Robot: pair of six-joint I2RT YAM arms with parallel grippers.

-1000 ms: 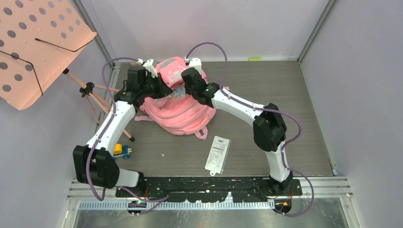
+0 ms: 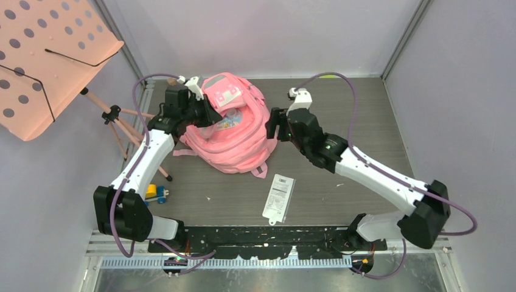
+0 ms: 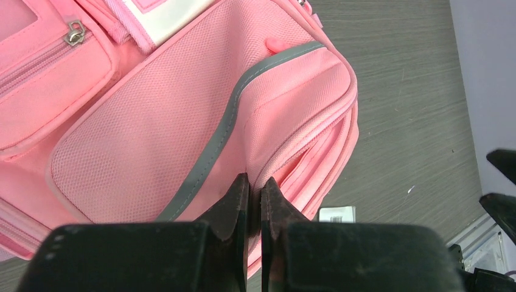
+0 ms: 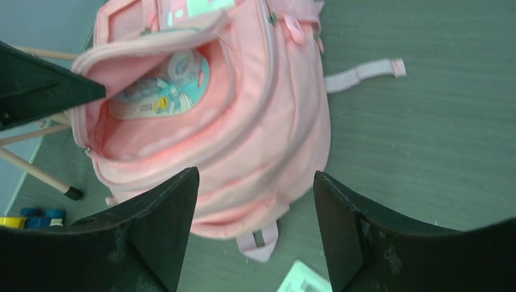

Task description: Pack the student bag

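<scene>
A pink backpack (image 2: 237, 149) lies on the grey table, its compartment showing a patterned item (image 4: 158, 97) inside. My left gripper is shut on the backpack's fabric edge, holding it up at the bag's upper left in the top view. My right gripper (image 2: 275, 121) hangs at the bag's right side, apart from it, part open with nothing seen between its fingers; in the right wrist view the bag lies beyond the fingertips.
A clear pouch with printed paper (image 2: 277, 198) lies in front of the bag. A yellow-and-blue toy (image 2: 159, 193) is at the front left. A peach perforated board (image 2: 55, 55) on a tripod stands left. The table's right side is clear.
My right arm has drawn away from inside the bag, swinging right and toward the front. My left gripper stays on the bag.
</scene>
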